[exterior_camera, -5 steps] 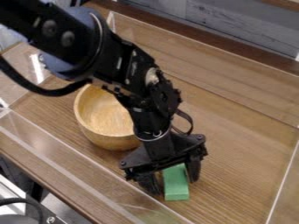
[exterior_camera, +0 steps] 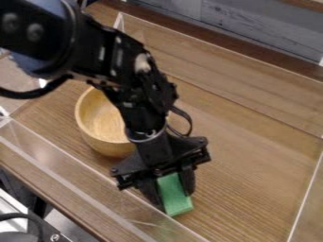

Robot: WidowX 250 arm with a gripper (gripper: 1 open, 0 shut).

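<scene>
My gripper reaches down over a small green block on the wooden table, near the clear front edge. Its fingers stand around the block's upper part; whether they press on it is hard to tell. The block's lower end shows below them.
A light wooden bowl sits left of the arm, partly behind it. The table is clear to the right and back. A clear panel runs along the near left, with a black cable below it.
The gripper has shifted slightly left along with the green block between its fingers, which is now a little more tilted.
</scene>
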